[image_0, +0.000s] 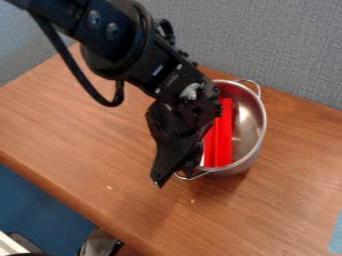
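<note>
A steel pot (247, 123) stands on the wooden table, partly hidden behind the arm, with long red objects (223, 140) inside it. My black gripper (174, 172) is low at the pot's near left side, by the wire handle there. Its fingers look shut; whether the thin handle is between them cannot be made out.
The wooden table (94, 140) is clear on the left and to the right of the pot. A grey padded wall (287, 50) runs along the back. Metal and white items sit at the lower left edge.
</note>
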